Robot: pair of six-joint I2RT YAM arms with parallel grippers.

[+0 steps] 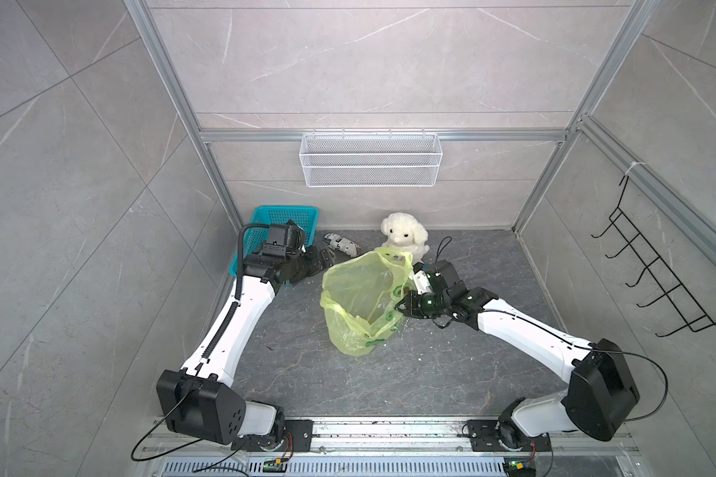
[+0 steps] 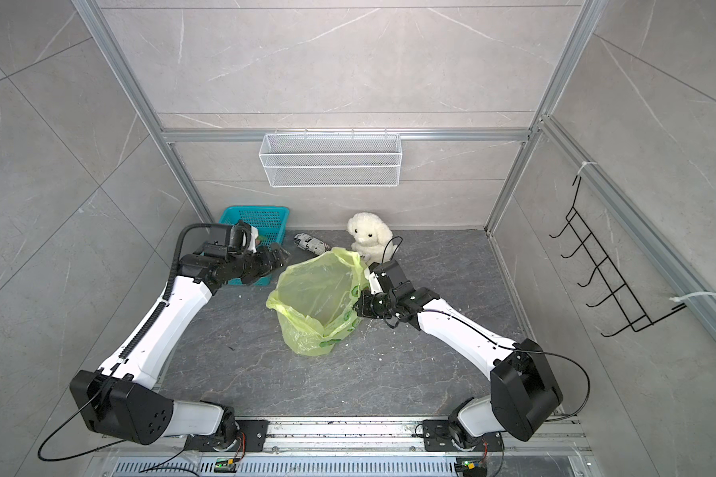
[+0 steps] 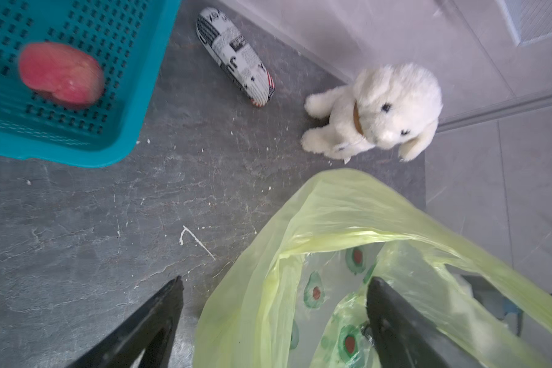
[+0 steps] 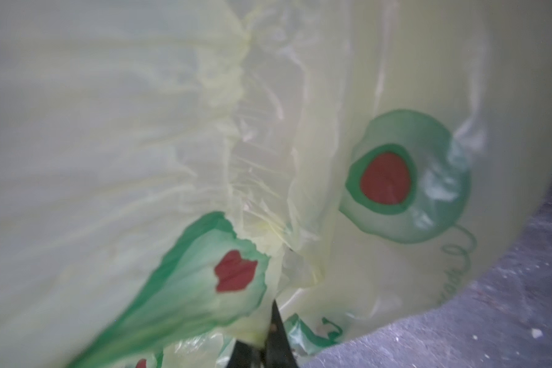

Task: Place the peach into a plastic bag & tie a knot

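One pinkish-red peach [image 3: 61, 73] lies in the teal basket [image 3: 119, 132] in the left wrist view; my left arm hides it from above. The yellow-green plastic bag [image 1: 350, 330] stands with its mouth spread wide, right of the basket. My left gripper is open, its fingers [image 3: 150, 325] apart with nothing gripped; from above it is between basket and bag. At the bag's right side my right gripper [image 1: 403, 308] is shut. Folds of film gather at its fingertips [image 4: 274, 325] in the right wrist view, so it pinches the bag there.
Behind the bag sits a white plush dog [image 1: 404, 230], with a patterned grey-white object [image 3: 236, 55] left of it. A white wire rack [image 1: 370, 159] and a black hook rack [image 1: 652, 270] hang on the walls. The front tabletop [image 1: 310, 389] is clear.
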